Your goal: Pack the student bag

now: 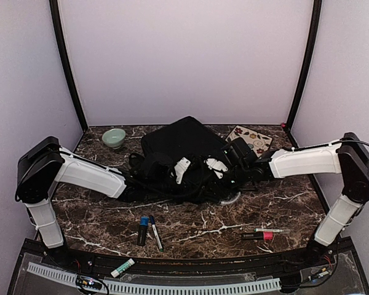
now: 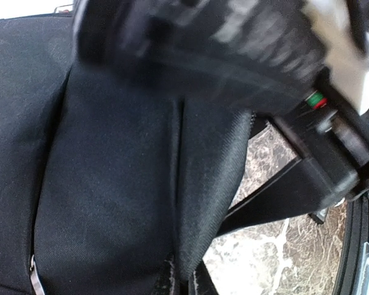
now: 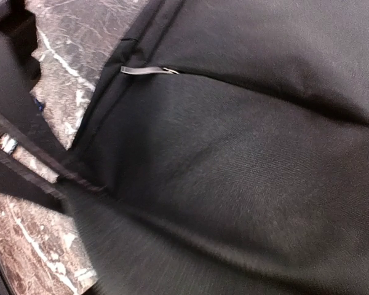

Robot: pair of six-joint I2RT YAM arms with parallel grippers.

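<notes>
A black student bag [image 1: 181, 135] lies at the back centre of the marble table, both grippers at its front. In the left wrist view its dark fabric [image 2: 104, 166] fills much of the frame, and my left gripper is shut on a folded edge of it. My right gripper [image 1: 218, 184] is beside the left one at the bag's front right. In the right wrist view the bag's fabric [image 3: 246, 172] and a zip pull [image 3: 144, 70] show large; that gripper's fingers are not clearly seen.
A green bowl [image 1: 114, 138] stands back left, a patterned board [image 1: 249, 136] back right. A blue-capped marker [image 1: 142, 230], a pen [image 1: 156, 233], a pink marker [image 1: 256, 235] and a glue stick [image 1: 122, 267] lie along the front. The front middle is mostly clear.
</notes>
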